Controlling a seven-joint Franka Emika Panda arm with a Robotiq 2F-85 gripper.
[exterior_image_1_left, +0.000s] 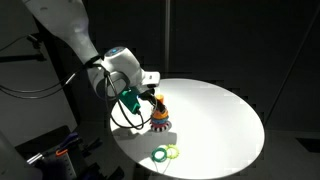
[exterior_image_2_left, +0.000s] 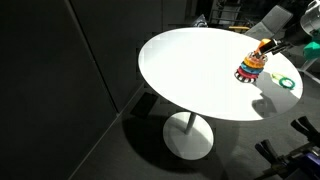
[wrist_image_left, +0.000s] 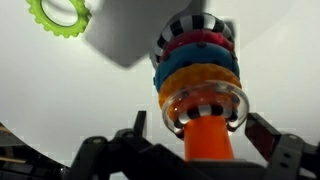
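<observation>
A stacking toy (exterior_image_1_left: 160, 117) stands upright on the white table, also seen in exterior view 2 as a colourful stack (exterior_image_2_left: 250, 68). From above, the wrist view shows its black-and-white base, a red ring (wrist_image_left: 198, 40), a blue ring (wrist_image_left: 196, 60), an orange ring (wrist_image_left: 198, 77) and a clear ring with beads. An orange top piece (wrist_image_left: 207, 140) rises out of the stack. My gripper is open over the toy, one finger on either side of this orange piece and nothing clamped. In exterior view 1 the fingertips are by the toy's top, partly hidden.
A teal ring (exterior_image_1_left: 159, 155) and a yellow-green ring (exterior_image_1_left: 173, 152) lie near the table's front edge. The wide right part of the white table (exterior_image_1_left: 220, 115) is bare. Dark floor surrounds the table.
</observation>
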